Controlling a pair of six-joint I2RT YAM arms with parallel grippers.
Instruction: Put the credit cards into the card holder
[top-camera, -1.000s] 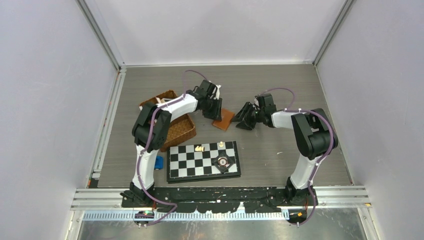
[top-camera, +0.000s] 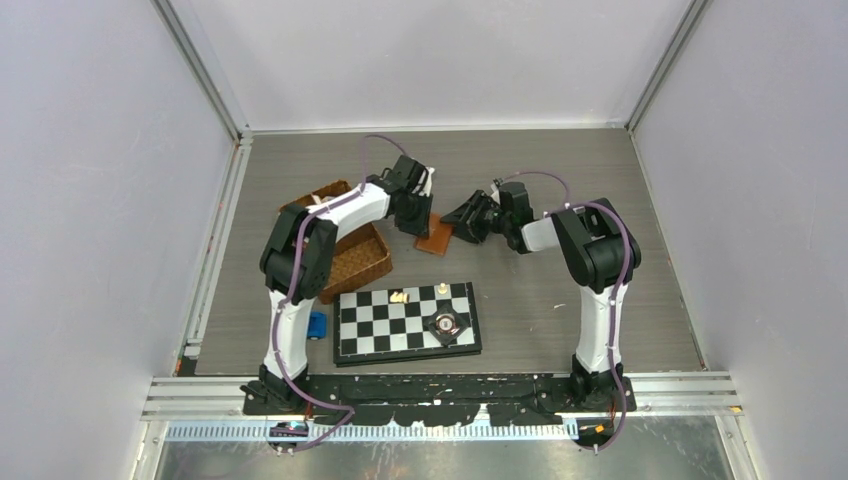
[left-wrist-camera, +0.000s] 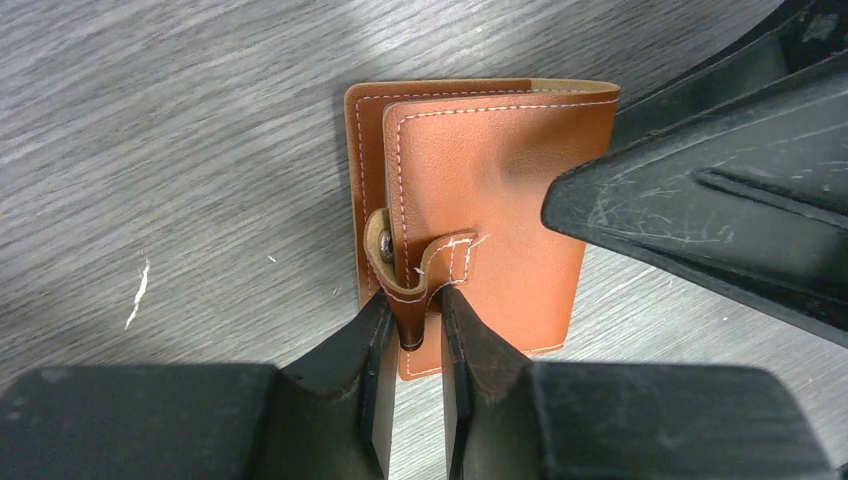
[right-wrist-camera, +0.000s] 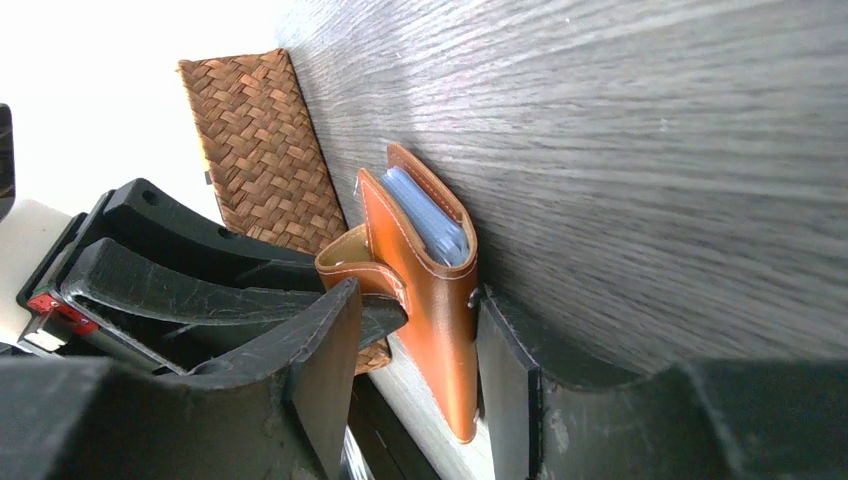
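The orange leather card holder (top-camera: 434, 242) is held up just off the table by my left gripper, with clear cards (right-wrist-camera: 425, 215) visible inside it in the right wrist view. My left gripper has its fingertips closed around the holder's strap (left-wrist-camera: 450, 250) at its edge. My right gripper straddles the holder's upright-looking side in its own view, one finger each side, part open; whether it presses on the leather cannot be told.
A woven basket (top-camera: 355, 265) sits left of the holder. A chessboard (top-camera: 380, 325) with small objects lies in front, a blue item (top-camera: 318, 325) beside it. The back and right of the table are open.
My right gripper has moved left onto the holder. My left gripper and the holder have shifted slightly left.
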